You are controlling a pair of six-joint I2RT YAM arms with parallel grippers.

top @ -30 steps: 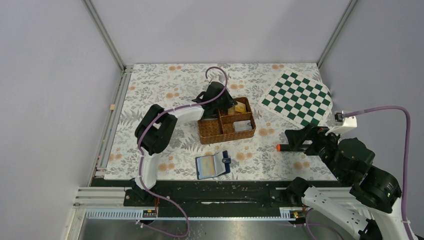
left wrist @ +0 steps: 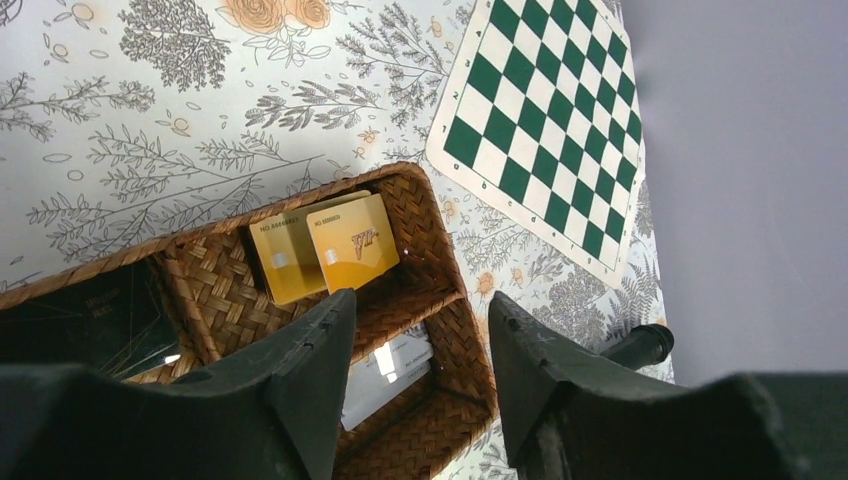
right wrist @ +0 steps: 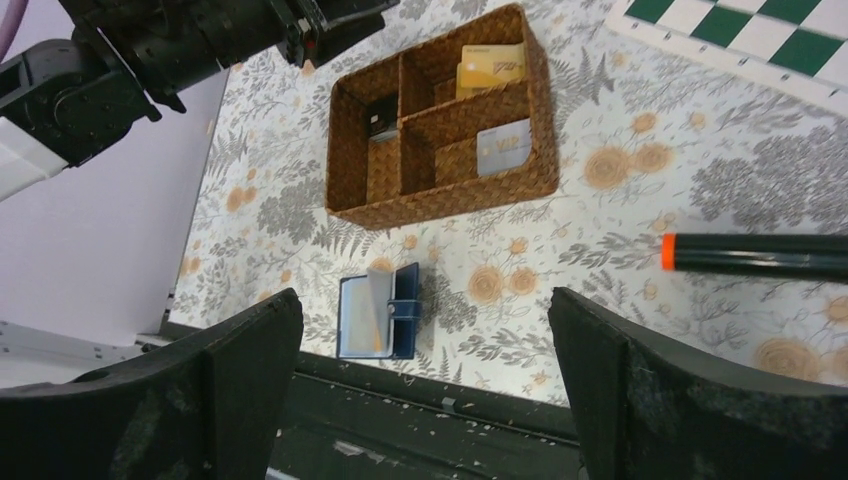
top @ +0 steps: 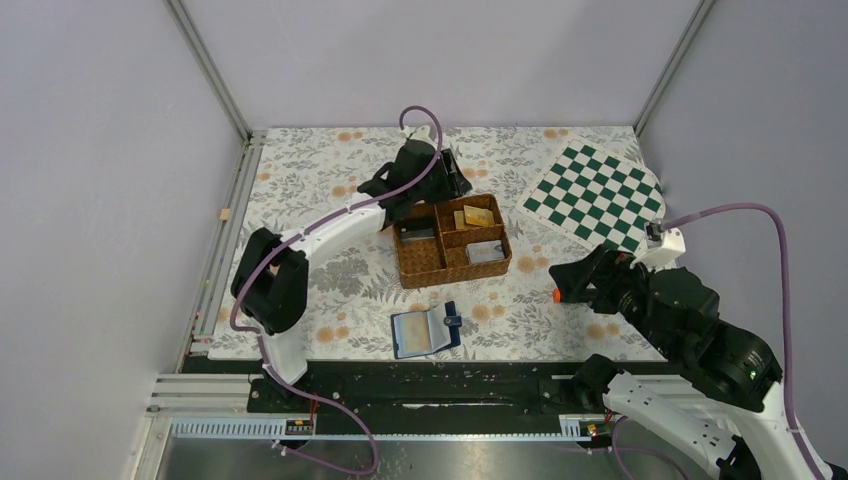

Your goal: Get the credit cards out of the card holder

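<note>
A blue card holder (top: 425, 330) lies unfolded at the front centre, a pale sleeve upright in it (right wrist: 362, 315). Behind it a wicker box (top: 447, 272) holds gold cards (left wrist: 355, 243) in one compartment, a silver card (right wrist: 503, 147) in another and a dark item (left wrist: 90, 320) in a third. My left gripper hangs open over the box's back, nothing between its fingers. My right gripper stands open at the right front, empty, above the table to the right of the card holder.
A green-and-white checkered mat (top: 590, 195) lies at back right. A dark cylinder with an orange end (right wrist: 750, 255) lies below it, near the right arm. The table's left side is clear beyond the left arm.
My left gripper has risen from the gold-card compartment and shifted toward the back. The right arm has moved slightly left.
</note>
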